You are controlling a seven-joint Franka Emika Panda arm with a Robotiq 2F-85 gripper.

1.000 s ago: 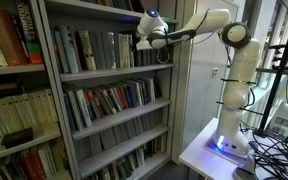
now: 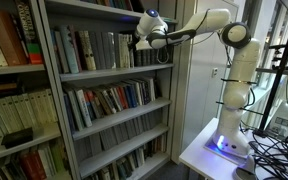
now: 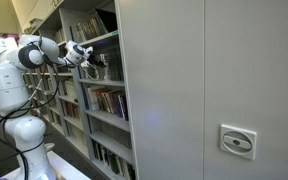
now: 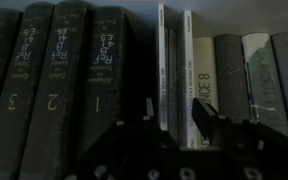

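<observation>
In the wrist view my gripper faces a row of upright books on a shelf. Its dark fingers (image 4: pixel 200 110) stand apart, one on each side of a few thin books. Among these are a thin white spine (image 4: pixel 162 60) and another pale spine (image 4: pixel 189 70). Whether the fingers touch them is too dark to tell. In exterior view 1 the gripper (image 2: pixel 134 42) reaches the upper shelf from the right, its tips hard to make out. Exterior view 2 shows the arm (image 3: pixel 46 52) stretched high toward the same bookcase.
Left of a dark gap stand thick dark volumes (image 4: pixel 99 80) numbered 1 to 3. Tight on the right are a grey book (image 4: pixel 232 75) and a pale green book (image 4: pixel 264 80). A shelf board (image 2: pixel 109 72) runs below the upper row. A white table (image 2: pixel 209 158) stands under the arm.
</observation>
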